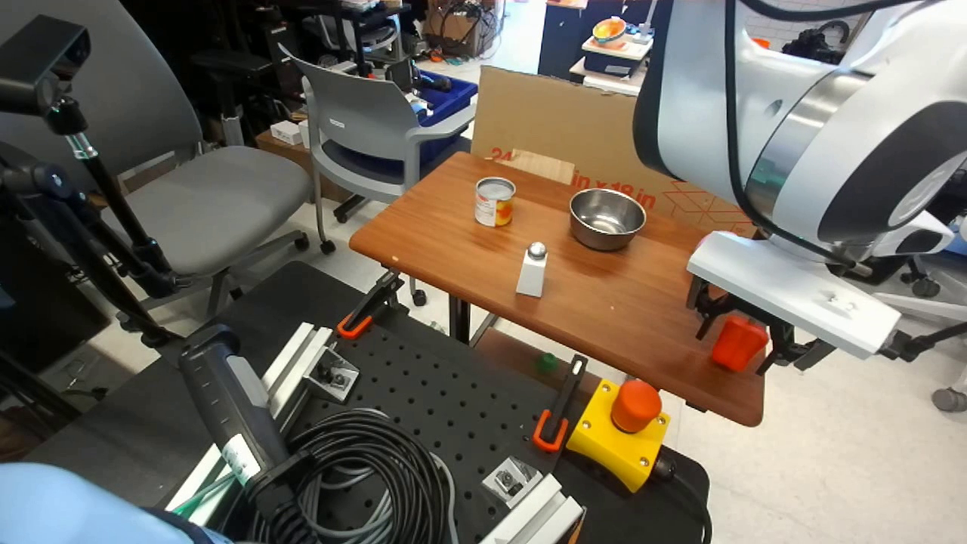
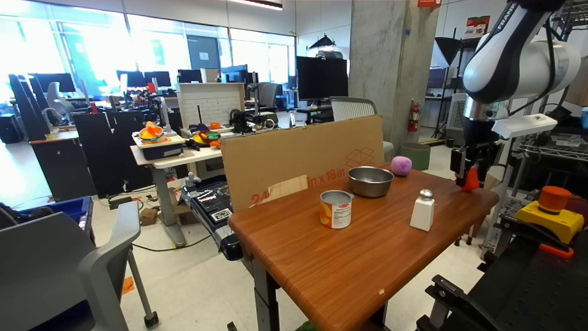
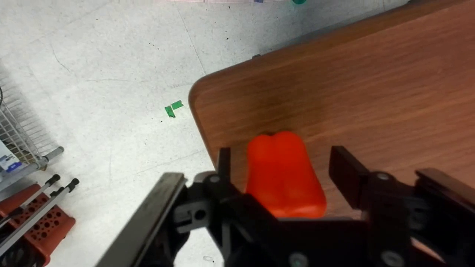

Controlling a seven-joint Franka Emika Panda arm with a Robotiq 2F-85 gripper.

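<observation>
A red bell pepper point(image 3: 285, 178) is at the right end of the wooden table point(image 3: 378, 98), close to its corner. My gripper is open around it, with a gap showing between the pepper and each of the fingers point(image 3: 223, 162) in the wrist view. From the side, the pepper point(image 2: 470, 181) appears to rest on the tabletop between the fingertips. The gripper point(image 1: 736, 337) points down in exterior view 1, partly covering the pepper point(image 1: 739, 344). Its lower end is hidden behind the gripper body in the wrist view.
A steel bowl point(image 1: 607, 219), an open can point(image 1: 495, 201) and a white shaker point(image 1: 532, 270) stand farther along the table. A purple ball point(image 2: 401, 165) sits near the back edge, by the cardboard point(image 2: 308, 154). Bare wood separates the shaker from the pepper.
</observation>
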